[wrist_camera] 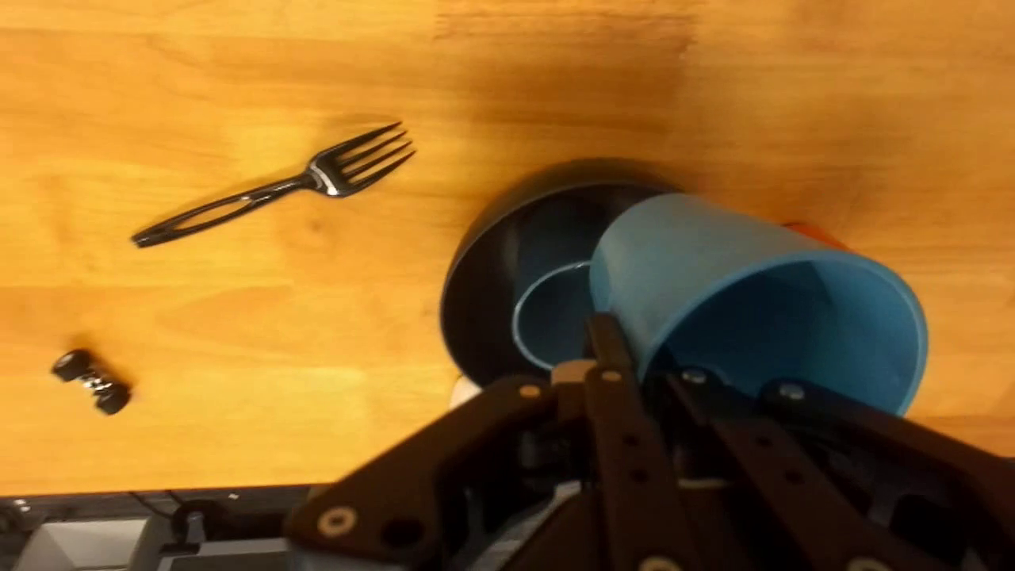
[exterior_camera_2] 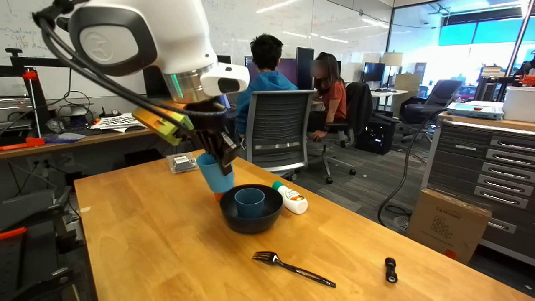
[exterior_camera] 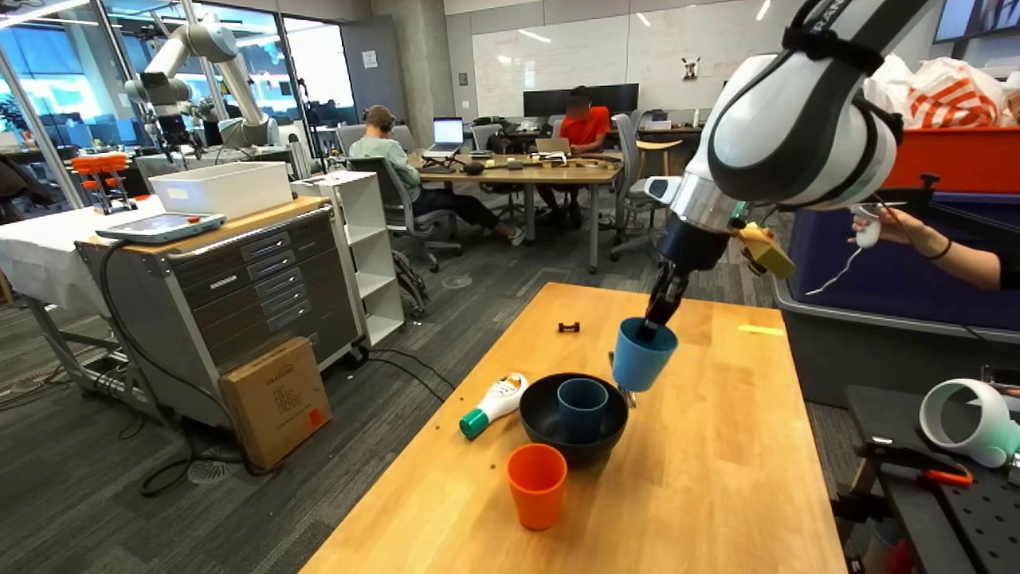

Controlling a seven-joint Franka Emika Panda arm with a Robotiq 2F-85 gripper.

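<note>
A light blue cup (exterior_camera: pixel 642 359) hangs above the table, tilted, with my gripper (exterior_camera: pixel 652 330) shut on its wall. In the wrist view the held cup (wrist_camera: pixel 709 252) shows its open mouth toward the lower right, and one finger (wrist_camera: pixel 614 347) lies against its outside. Below is a black bowl (exterior_camera: pixel 547 421) with a darker blue cup (exterior_camera: pixel 583 410) standing inside it. An orange cup (exterior_camera: pixel 536 486) stands upright on the table beside the bowl; in the second exterior view it is mostly hidden behind the held cup (exterior_camera_2: pixel 215 173).
A white bottle with a green cap (exterior_camera: pixel 494 405) lies next to the bowl. A black fork (exterior_camera_2: pixel 293 268) and a small black dumbbell-shaped object (exterior_camera_2: pixel 391 270) lie on the table (exterior_camera_2: pixel 160 251). A clear packet (exterior_camera_2: pixel 182 162) rests near the far edge.
</note>
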